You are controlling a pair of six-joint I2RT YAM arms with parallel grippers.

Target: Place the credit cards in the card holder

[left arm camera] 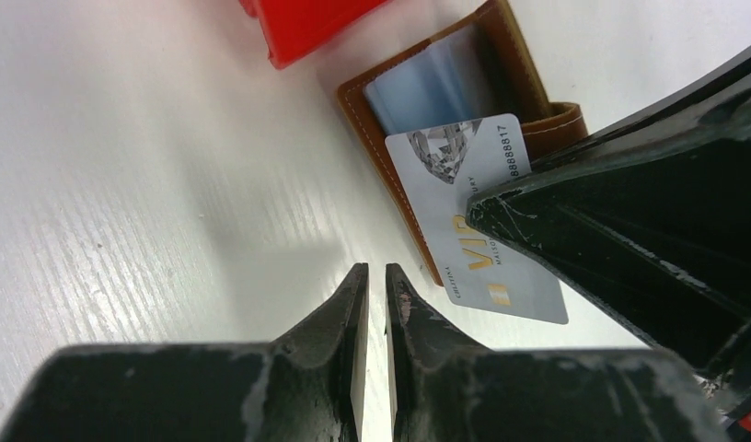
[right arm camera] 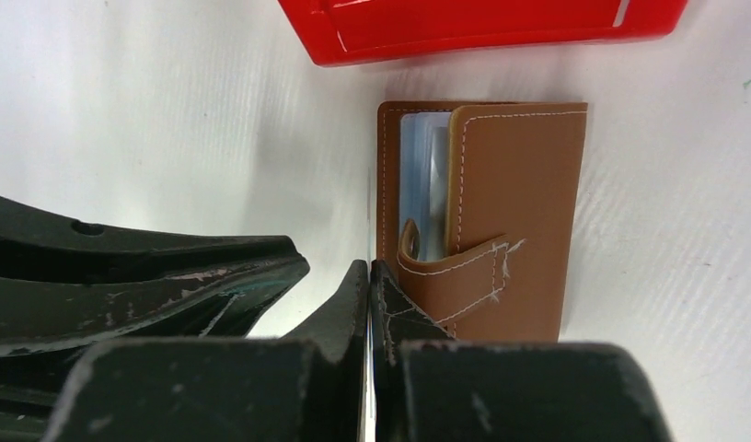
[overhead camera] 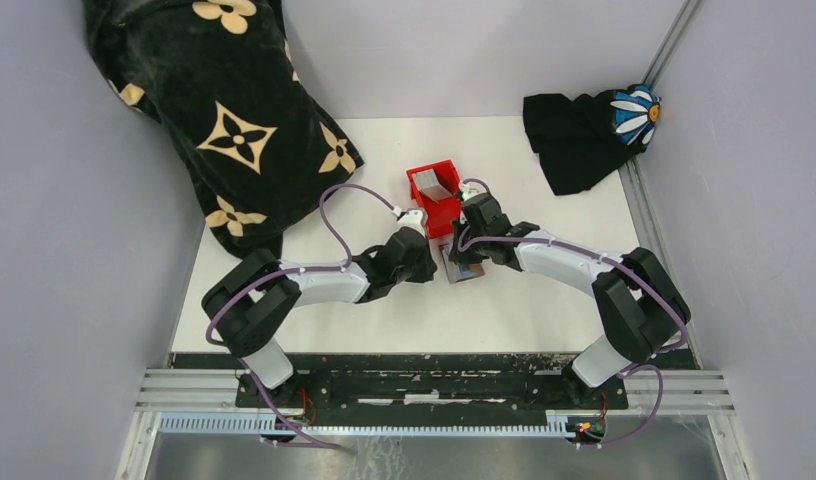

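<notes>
A brown card holder [right arm camera: 528,203] with clear sleeves [right arm camera: 414,175] stands part-way open on the white table, in the middle of the top view. My right gripper is shut on a silver credit card, which shows edge-on in the right wrist view. In the left wrist view that card lies in front of the sleeve opening, covering part of the holder [left arm camera: 514,46]; whether any of it is inside cannot be told. Left of the holder, my left gripper is slightly open, only table visible in its narrow gap.
Just behind the holder stands a red tray [overhead camera: 442,222] with a stack of cards [overhead camera: 431,184]. A patterned dark cloth [overhead camera: 229,140] covers the back left, and a black cloth [overhead camera: 574,140] lies at the back right. The front table is free.
</notes>
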